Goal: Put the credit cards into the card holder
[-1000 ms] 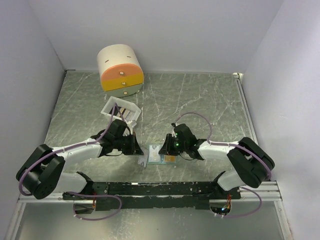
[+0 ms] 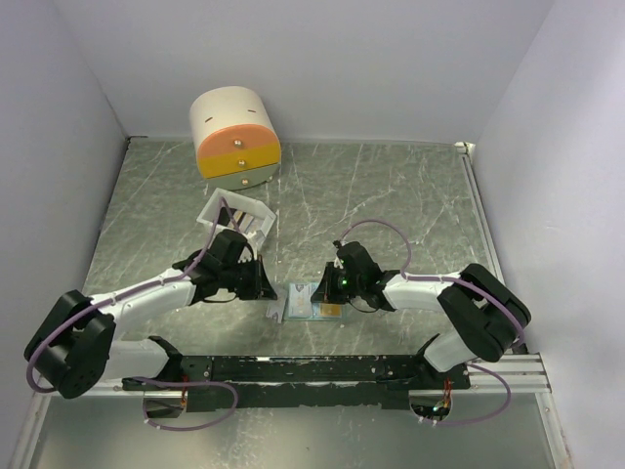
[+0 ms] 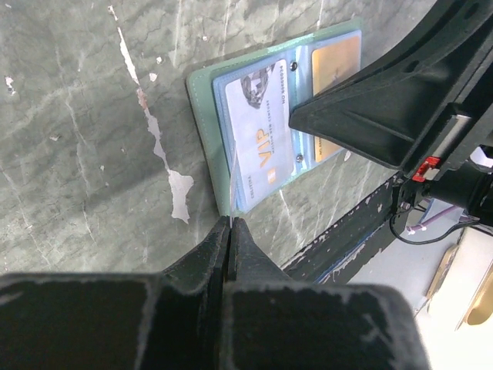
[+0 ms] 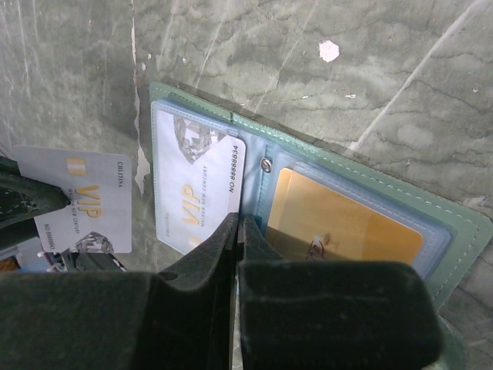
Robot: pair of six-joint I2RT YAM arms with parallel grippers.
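The card holder (image 3: pixel 204 116) lies open on the marble table, a white VIP card (image 4: pixel 196 173) in its clear left pocket and an orange card (image 4: pixel 331 227) in the other. My left gripper (image 2: pixel 264 293) is shut on another VIP card (image 4: pixel 96 208), just left of the holder; the right wrist view shows it face-on, the left wrist view nearly edge-on. My right gripper is shut, its tips at the holder's middle along the inner edge of the white card's pocket, nothing visible between them.
A white tray (image 2: pixel 259 210) with cards stands behind my left arm. A toy drawer cabinet (image 2: pixel 234 117) sits at the back left. The table's back right is clear.
My left gripper has drawn slightly left, away from the holder, with its card. My right gripper has shifted only slightly.
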